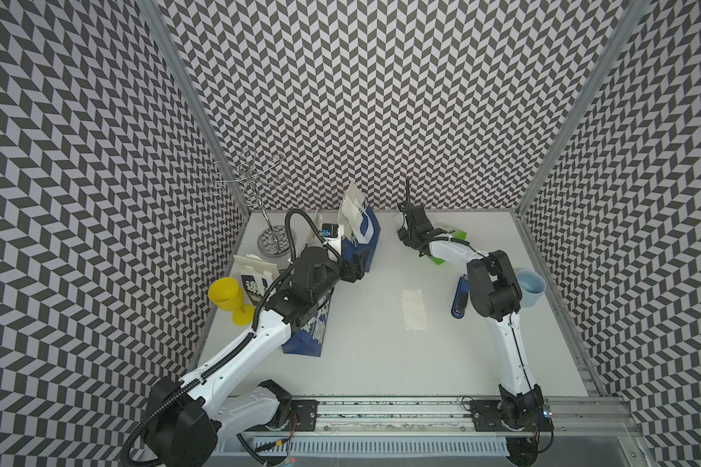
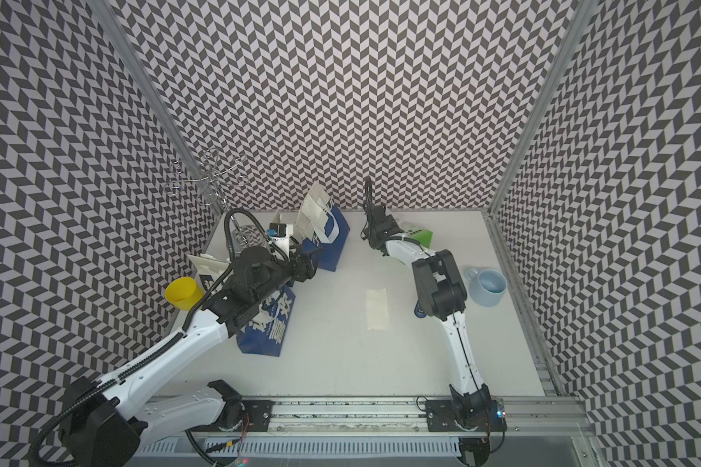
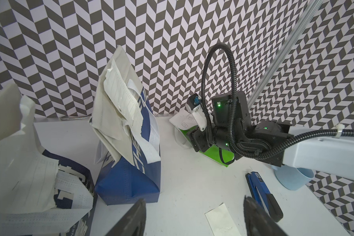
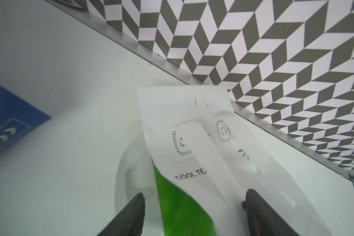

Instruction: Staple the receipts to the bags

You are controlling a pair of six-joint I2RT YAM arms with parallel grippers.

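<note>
A blue and cream paper bag point(image 3: 127, 179) stands upright at the back; its own white paper handle lies against its upper part. Another blue bag point(image 1: 307, 338) is near the left front, partly behind the left arm. My left gripper is open and empty beside the upright bag. At the back right, a green and white bag point(image 4: 184, 212) lies on the table. My right gripper is open over it, with part of the bag showing between its fingers. A blank-looking paper slip point(image 1: 414, 309) lies mid-table, left of the blue stapler point(image 1: 460, 297).
A yellow cup point(image 1: 226, 294), another cream-topped bag point(image 1: 257, 272) and a metal rack point(image 1: 273, 241) crowd the left side. The light blue mug point(image 2: 487, 287) stands by the right edge. Bare table point(image 1: 381, 362) surrounds the slip, mostly toward the front.
</note>
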